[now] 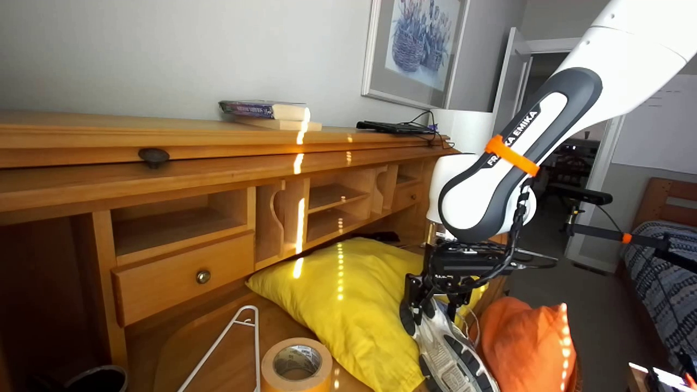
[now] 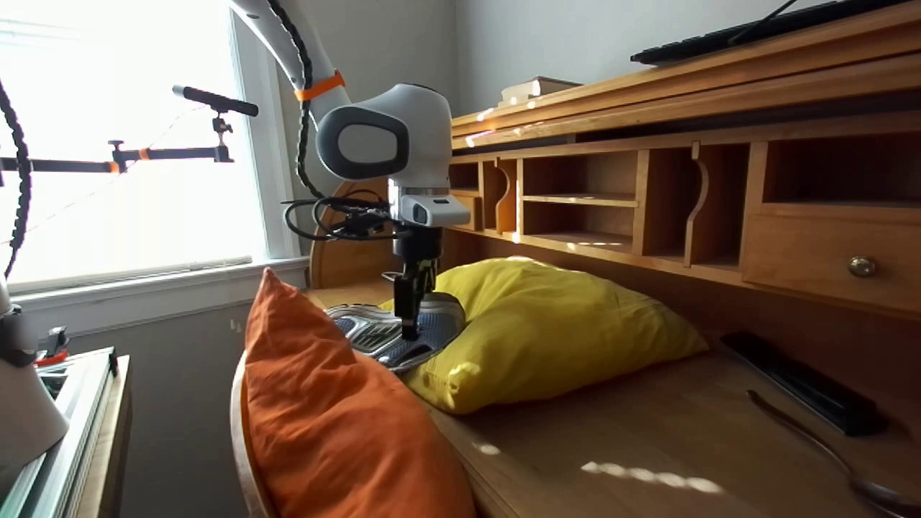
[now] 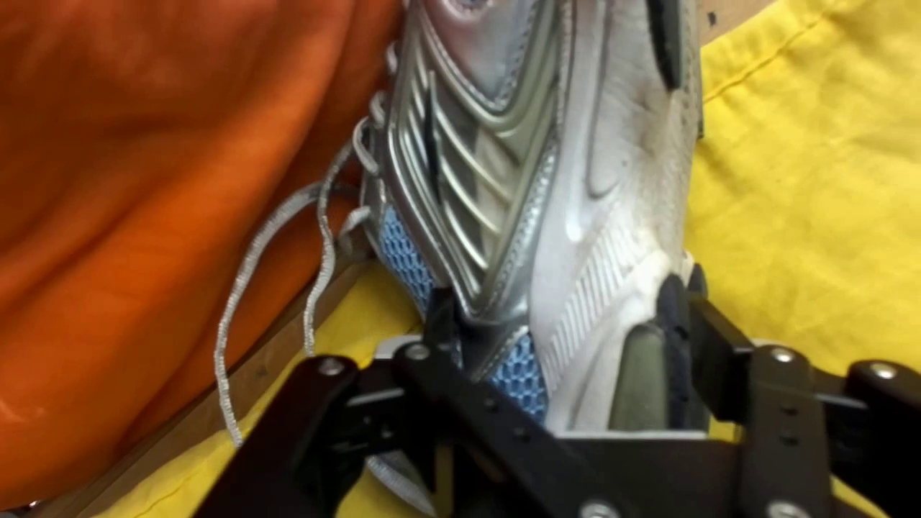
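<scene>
A silver, grey and white sneaker point(image 3: 604, 173) with blue mesh and grey laces lies on its side, between the orange pillow point(image 3: 155, 190) and the yellow pillow point(image 3: 803, 173). My gripper is lowered over one end of it, one finger on each side. The fingers stand apart, straddling the shoe's width; whether both pads press on it I cannot tell. In exterior view 1 the sneaker point(image 1: 451, 356) slants toward the bottom edge below the gripper point(image 1: 432, 310). From the other side, in exterior view 2, one finger hides part of the sneaker point(image 2: 371, 328).
A tape roll point(image 1: 297, 366) and a white hanger point(image 1: 219, 349) lie on the desk's near left. A black case point(image 2: 803, 380) and a spoon point(image 2: 807, 436) lie farther along. Wooden cubbies point(image 2: 578, 211) rise behind the yellow pillow.
</scene>
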